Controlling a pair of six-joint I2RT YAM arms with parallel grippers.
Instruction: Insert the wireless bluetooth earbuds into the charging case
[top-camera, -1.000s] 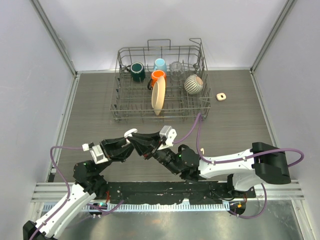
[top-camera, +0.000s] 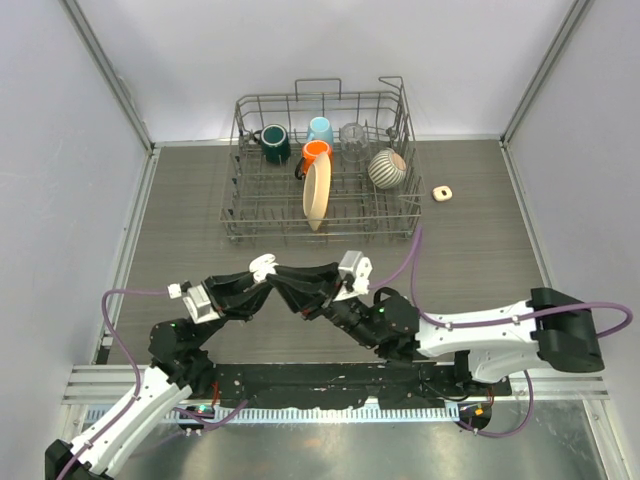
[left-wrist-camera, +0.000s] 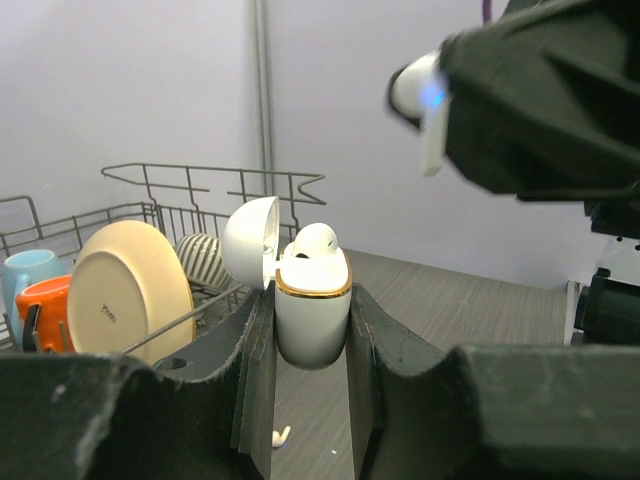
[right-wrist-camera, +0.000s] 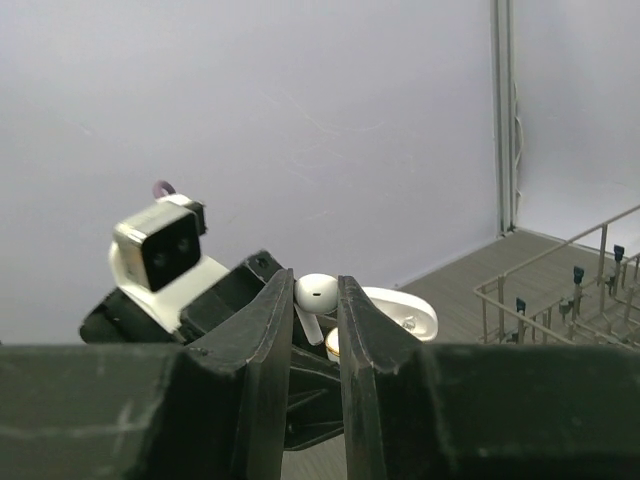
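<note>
The white charging case (left-wrist-camera: 310, 310), gold-rimmed with its lid (left-wrist-camera: 250, 238) raised, is gripped by my left gripper; a rounded earbud top shows in it. My right gripper is shut on a white earbud (right-wrist-camera: 316, 292), its stem pointing down, in front of the open case in the right wrist view. In the left wrist view that earbud (left-wrist-camera: 420, 90) hangs above and right of the case, apart from it. From the top view both grippers meet below the rack around the white case (top-camera: 263, 266).
A wire dish rack (top-camera: 250, 200) with mugs, a plate and a striped bowl stands behind the grippers. A small white object (top-camera: 442, 193) lies right of the rack. The dark floor to either side is mostly clear.
My right arm has shifted toward the right, its gripper pulled slightly away from the case. My left gripper and the case have barely moved.
</note>
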